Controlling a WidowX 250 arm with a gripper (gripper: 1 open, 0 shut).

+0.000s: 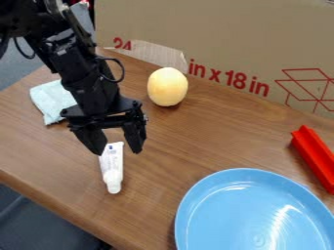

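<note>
My black gripper (116,146) hangs open above the wooden table, its two fingers spread over the upper end of a white tube (112,171). The tube lies lengthwise toward the near edge, with its cap end nearest the camera. I see nothing held between the fingers.
A blue plate (248,215) fills the lower right, with a red block (313,158) at the right edge. A yellow egg-shaped object (167,88) stands at the back before a cardboard box (229,39). A pale cloth (50,98) lies left. The table's middle is clear.
</note>
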